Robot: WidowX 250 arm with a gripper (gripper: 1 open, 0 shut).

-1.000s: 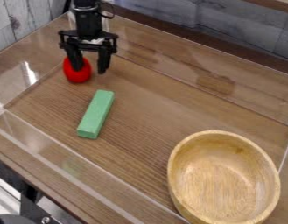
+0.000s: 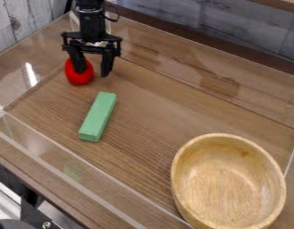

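Note:
My black gripper [image 2: 92, 55] is at the top left of the camera view, pointing down, its fingers at and beside a red round object [image 2: 79, 72]. I cannot tell whether it is open, shut, or holding the red object, as the parts are small and dark. A long green block [image 2: 99, 115] lies apart from them, lower on the wooden table [image 2: 173, 98].
A large yellow oval bowl [image 2: 227, 183] fills the lower right. The middle and upper right of the table are clear. A wall runs along the top left, and the table's edge is at the lower left.

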